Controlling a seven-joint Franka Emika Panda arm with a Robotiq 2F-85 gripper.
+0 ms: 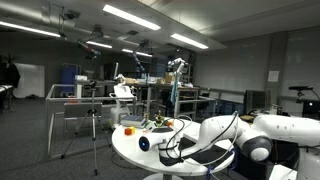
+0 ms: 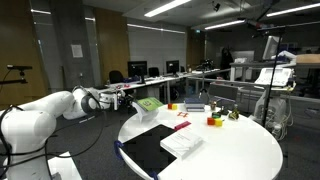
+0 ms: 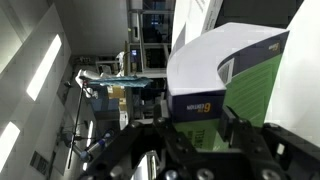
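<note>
A thin booklet-like thing point(image 3: 250, 85) with a green face, a curled white sheet and an orange-and-white numbered patch fills the middle of the wrist view. My gripper is shut on its near edge, though its fingertips are dark and hard to make out. From the far side of the table, exterior view 2 shows the green-and-white booklet point(image 2: 150, 105) held up at the end of the arm, over or beside the left part of the white table. Arm and clutter make the gripper hard to separate in exterior view 1.
A black mat point(image 2: 158, 154) lies on the white round table point(image 2: 245, 155), with a white flat box point(image 2: 182, 145) overlapping or beside it. Small coloured items, including a yellow one point(image 2: 211, 121), stand farther back. The table's right side is bare.
</note>
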